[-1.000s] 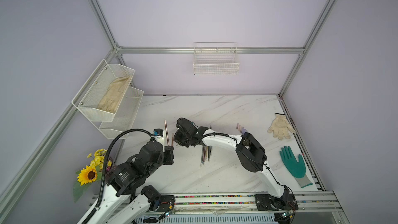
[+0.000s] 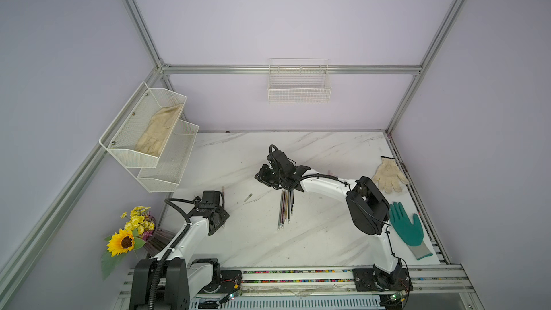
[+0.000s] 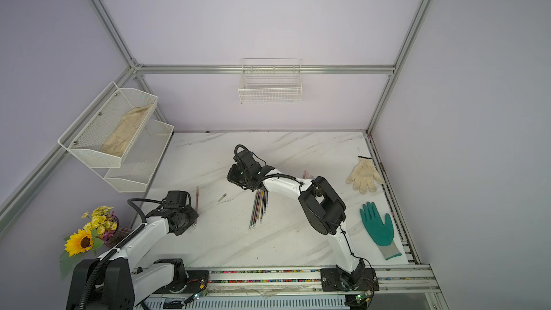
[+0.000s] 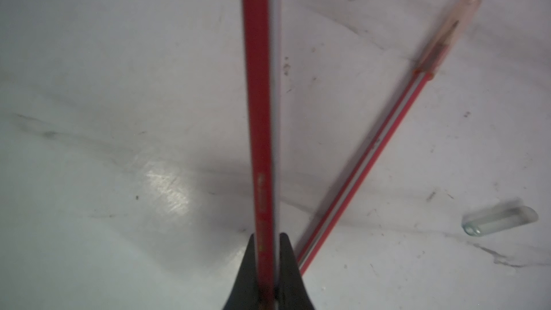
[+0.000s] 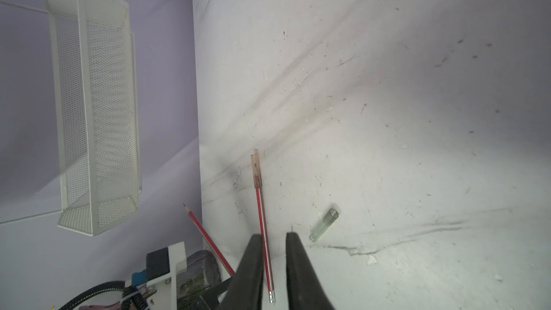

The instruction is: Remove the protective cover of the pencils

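Note:
A red pencil stands out from my shut left gripper, held between its fingers; in the right wrist view this pencil (image 5: 209,238) shows a bare pointed tip. Another red pencil (image 4: 367,160) lies on the table with a translucent cover (image 4: 444,40) on one end. Beside it lies a loose clear cap (image 4: 498,218). My right gripper is above the table at the middle, fingers a little apart with nothing seen between them. Under the right arm lies a row of pencils (image 2: 285,209).
A beige glove (image 2: 389,175) and a teal glove (image 2: 406,229) lie at the right. A white mesh rack (image 2: 155,163) hangs at the back left, flowers (image 2: 123,241) stand at the front left. The back of the table (image 2: 344,146) is clear.
My left gripper has moved down and toward the left. My right gripper moved right and toward the back, clear of the lone pencils at the left.

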